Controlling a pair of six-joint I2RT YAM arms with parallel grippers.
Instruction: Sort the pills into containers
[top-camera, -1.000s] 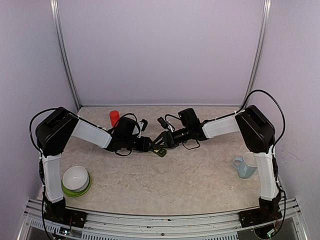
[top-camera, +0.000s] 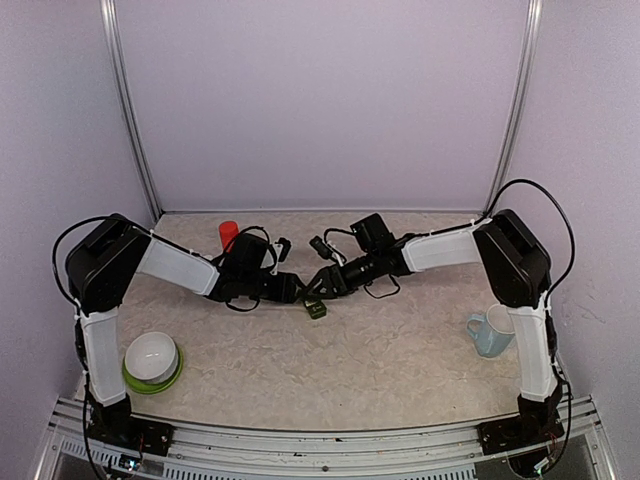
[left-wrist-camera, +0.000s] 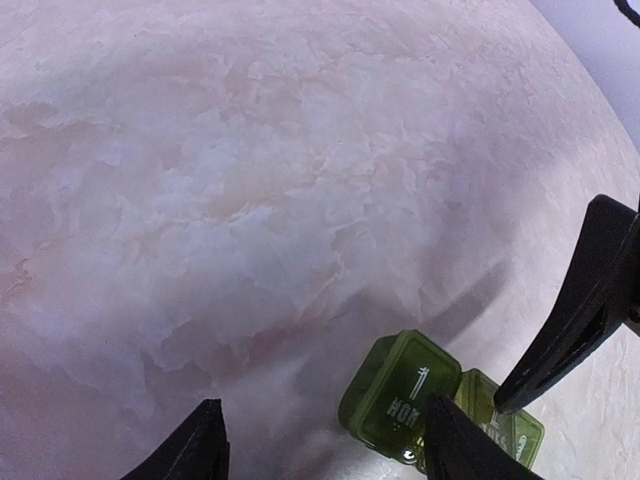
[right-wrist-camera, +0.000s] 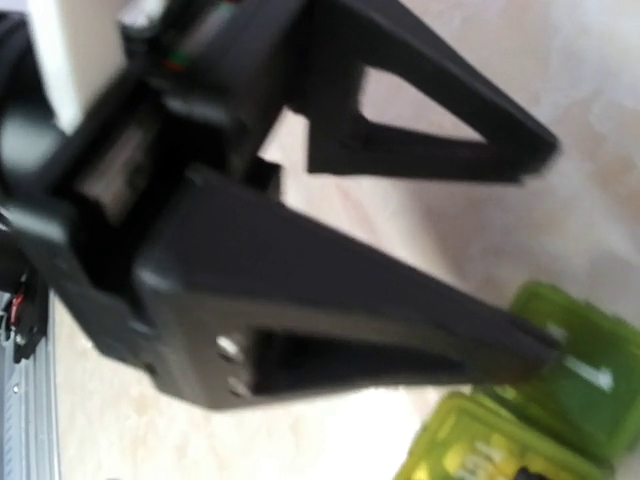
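A small green pill box (top-camera: 316, 310) rests on the table where my two grippers meet. In the left wrist view, one compartment of the pill box (left-wrist-camera: 405, 395) shows white lettering. My left gripper is open, its right-hand finger overlapping the box and part of the box visible between the two fingers. My right gripper is also open; its lower fingertip lies against or just over a green lid (right-wrist-camera: 590, 370) that appears raised. Yellow shapes and pale letters show in the neighbouring compartment (right-wrist-camera: 490, 450), but whether these are pills is unclear.
A red cup (top-camera: 228, 233) stands behind the left arm. At front left, a white bowl (top-camera: 151, 357) sits on a green plate (top-camera: 170, 383). A light blue mug (top-camera: 490, 332) is at the right. The table's front middle is clear.
The pill box has shifted slightly left and turned a little. My right gripper has moved slightly toward the front; the left gripper has moved slightly left.
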